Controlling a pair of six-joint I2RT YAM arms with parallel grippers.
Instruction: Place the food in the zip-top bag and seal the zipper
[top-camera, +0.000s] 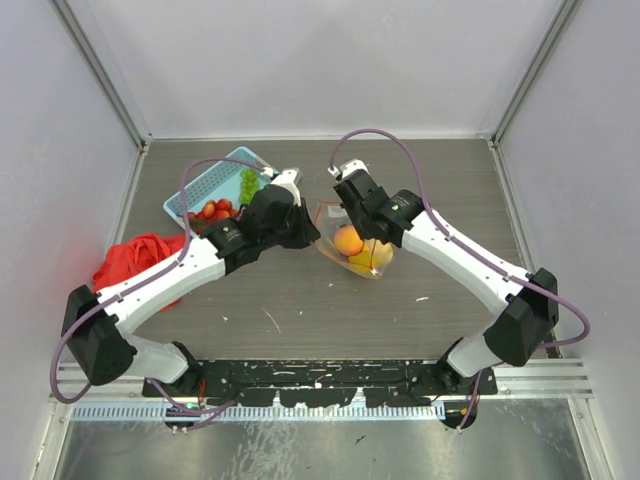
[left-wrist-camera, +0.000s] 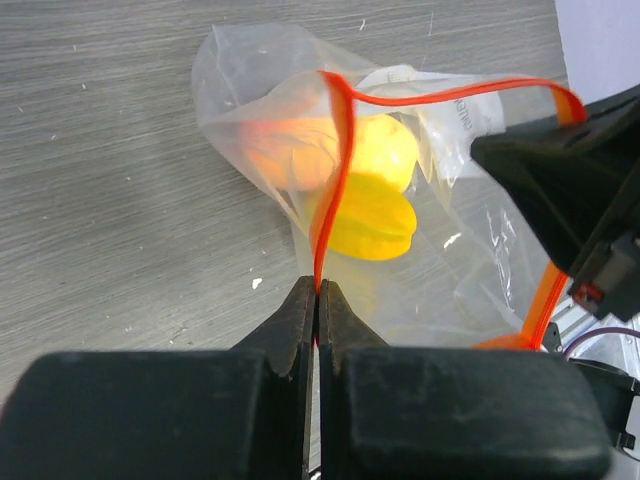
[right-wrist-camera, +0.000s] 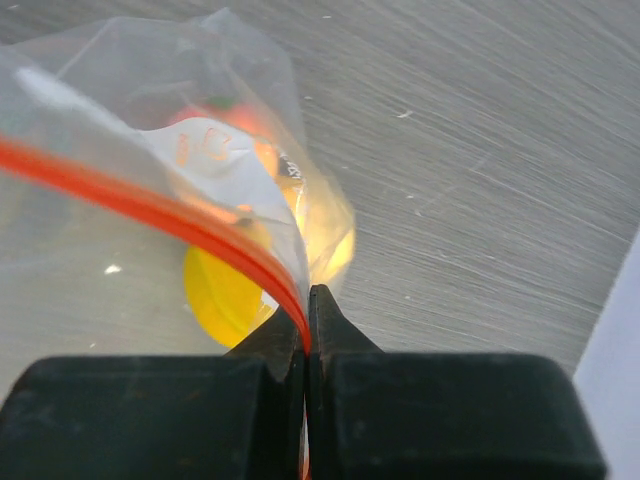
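Observation:
The clear zip top bag (top-camera: 341, 257), edged with an orange-red zipper strip (left-wrist-camera: 346, 150), hangs between my two grippers with its mouth spread. Inside it lie an orange (top-camera: 347, 240) and yellow pieces of food (left-wrist-camera: 372, 218). My left gripper is shut on the bag's zipper edge, the thin strip running down between its fingertips. On another part of that rim my right gripper is also shut, the strip passing into its fingers. In the top view the arms partly hide the bag's mouth.
A light blue basket (top-camera: 203, 184) at the back left holds red fruits (top-camera: 216, 210) and green grapes (top-camera: 249, 185). A red cloth (top-camera: 137, 257) lies at the left. The table's front middle and right side are clear.

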